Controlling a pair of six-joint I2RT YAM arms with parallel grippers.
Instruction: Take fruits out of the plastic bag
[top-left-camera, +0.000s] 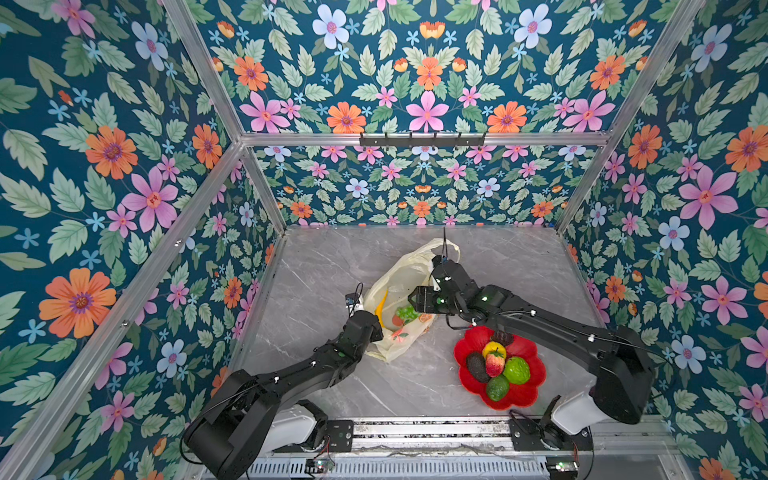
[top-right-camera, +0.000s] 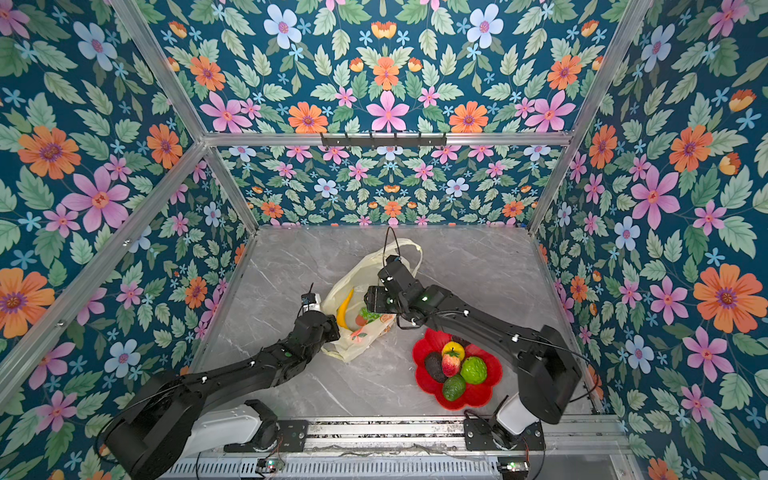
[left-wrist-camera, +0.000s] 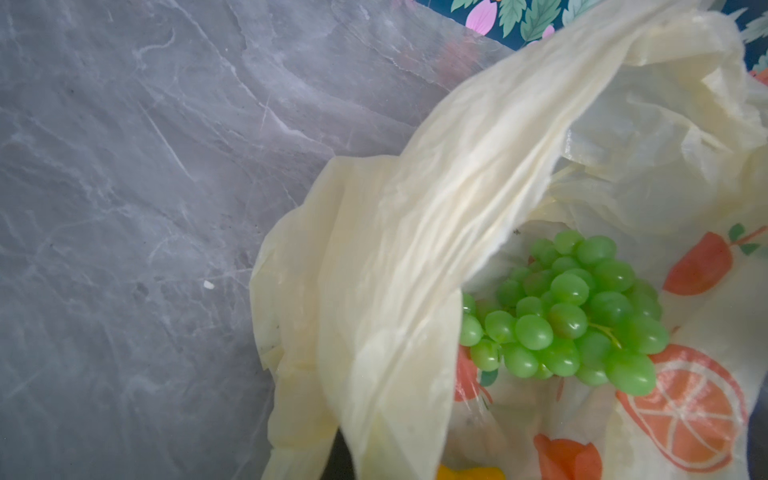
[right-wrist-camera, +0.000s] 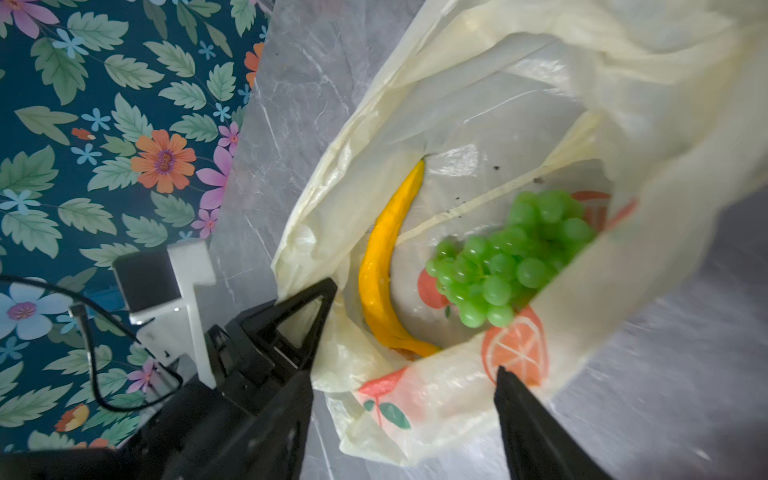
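Note:
An open cream plastic bag (right-wrist-camera: 636, 76) lies mid-table, holding a yellow banana (right-wrist-camera: 384, 264) and green grapes (right-wrist-camera: 512, 268); both show clearly from the right wrist view. My left gripper is at the bag's near-left edge, against the plastic, mostly hidden behind it in the left wrist view; it looks shut, and whether plastic is between its fingers is unclear. My right gripper stands open over the bag above the grapes, nothing between its fingers.
A red flower-shaped bowl (top-left-camera: 524, 396) at front right holds several fruits, including an avocado, a strawberry and a green round fruit. Bare marble table (top-left-camera: 312, 272) lies left of the bag and behind the bowl.

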